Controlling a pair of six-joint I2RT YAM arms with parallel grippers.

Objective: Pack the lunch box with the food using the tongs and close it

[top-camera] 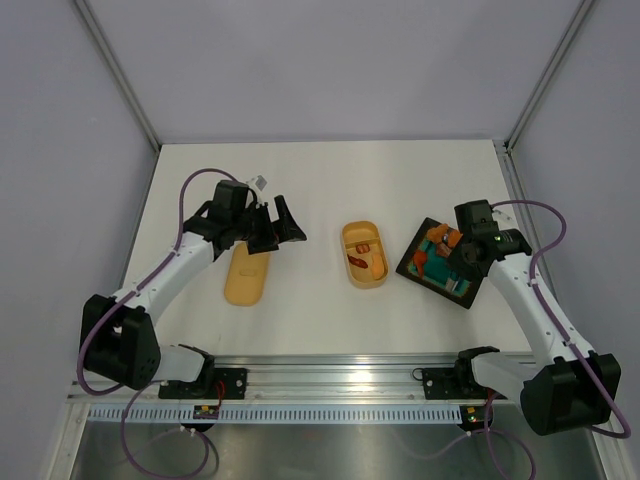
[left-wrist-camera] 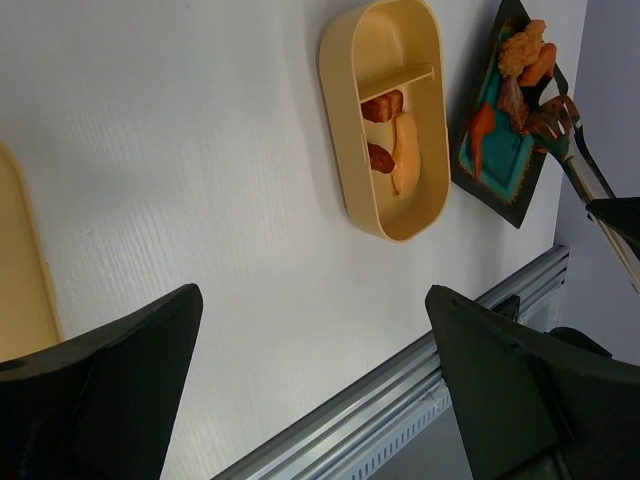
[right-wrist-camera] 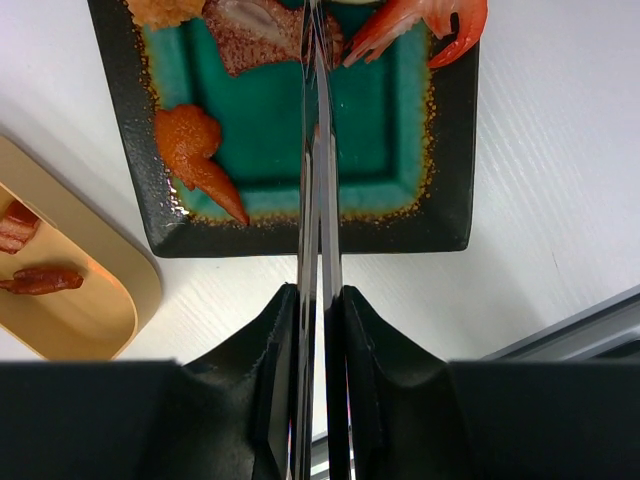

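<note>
The lunch box holds sausage pieces and orange food in compartments, mid-table. The dark-rimmed plate on the right carries fried chicken, meat, shrimp and an orange piece. My right gripper is shut on metal tongs, which reach down over the plate to the meat; whether they grip food I cannot tell. My left gripper is open, with nothing between its fingers, hanging over the table left of the box.
The yellow lid lies on the left part of the table. The back of the table is clear. A metal rail runs along the front edge.
</note>
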